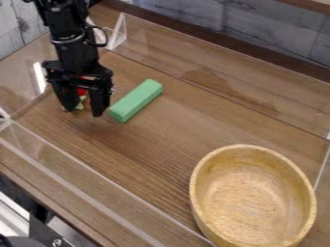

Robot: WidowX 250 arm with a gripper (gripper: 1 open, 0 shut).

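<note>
My gripper (pixel 80 104) is a dark wired mechanism at the upper left, low over the wooden table (pixel 168 159). A small red thing (pixel 80 93) is mostly hidden behind it. Whether the fingers are open or shut does not show clearly. A green bar-shaped object (pixel 135 100) lies just to the right of the gripper.
A large yellow bowl (pixel 252 224) stands at the front right. The middle and back right of the table are clear. A grey edge runs along the top right.
</note>
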